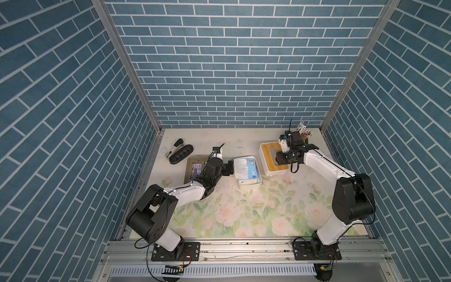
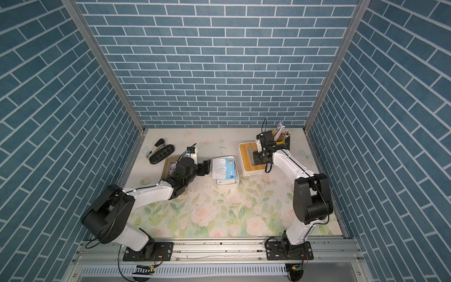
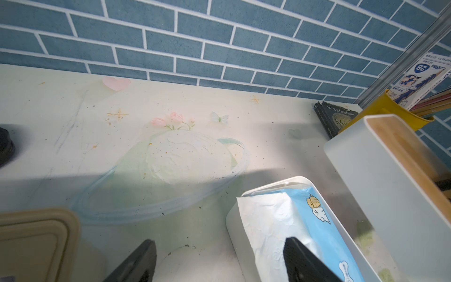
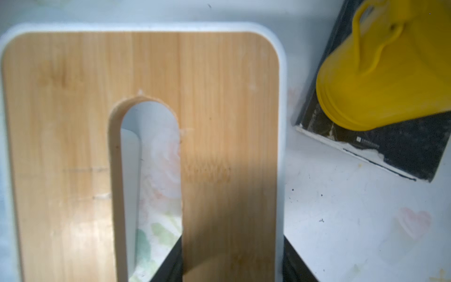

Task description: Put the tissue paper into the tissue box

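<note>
The tissue box's lid (image 4: 230, 117), white with a bamboo top and a long slot, is raised in my right gripper, which is shut on its right side. Left of it sits the open white box base (image 3: 242, 235), holding a pack of tissue paper (image 3: 274, 225) in white and blue wrapping with a cat print. My left gripper stands open just left of the box, nothing visible between its fingers.
A brown tray (image 1: 192, 166) lies by the left arm, with a black oblong object (image 1: 180, 154) behind it. At back right a yellow mug (image 4: 375, 94) rests on a dark book (image 4: 399, 150). The table's middle back and front are clear.
</note>
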